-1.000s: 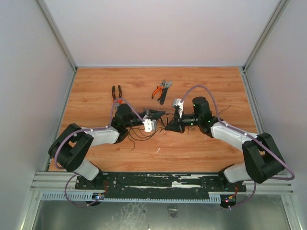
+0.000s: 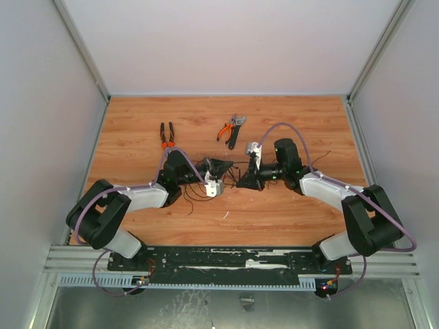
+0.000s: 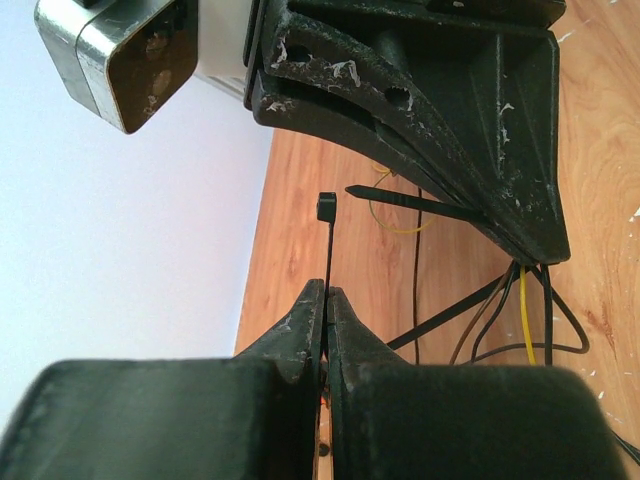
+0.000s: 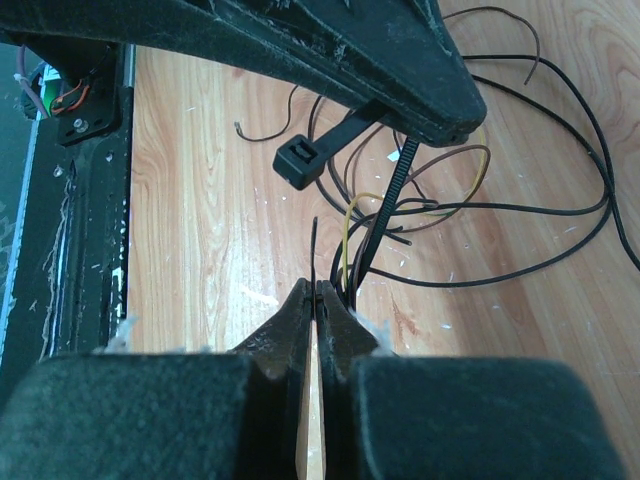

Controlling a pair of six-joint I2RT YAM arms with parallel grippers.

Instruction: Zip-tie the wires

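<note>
My left gripper is shut on the black zip tie near its square head [image 3: 327,207], which stands out past the fingers. Across from it, my right gripper is shut, with the tie's thin pointed tail [image 3: 410,201] pinched between its fingers. The ribbed strap [image 4: 392,195] runs between both grippers. Black, brown and yellow wires [image 3: 525,310] hang right by the right fingertips. Whether the strap passes fully around them, I cannot tell. From the top, both grippers meet close together over the middle of the table.
Loose black wire [image 4: 560,210] curls over the wooden table [image 2: 281,223]. Orange-handled pliers [image 2: 225,131] and an adjustable wrench [image 2: 235,132] lie at the back. Another pair of pliers [image 2: 167,136] rests behind the left arm. The table's front is mostly clear.
My left gripper has shifted slightly toward the table's front, its wrist turning a little. The right arm has moved only slightly, and both grippers remain close together.
</note>
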